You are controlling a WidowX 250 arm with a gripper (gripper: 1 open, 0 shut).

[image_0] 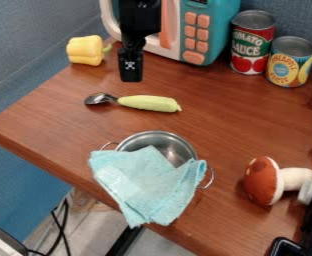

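The black gripper (131,66) hangs upright at the back of the wooden table, in front of a toy microwave (186,35); I cannot tell whether it is open or shut. Below it lies a spoon (100,98) with a pale yellow-green handle (149,102). A light blue cloth (145,185) is draped over a steel pot (163,142) near the front edge. A yellow pepper (85,50) sits at the back left.
A tomato sauce can (251,45) and a yellow-labelled can (290,65) stand at the back right. A mushroom toy (264,183) lies at the front right. The table's middle and left are mostly clear.
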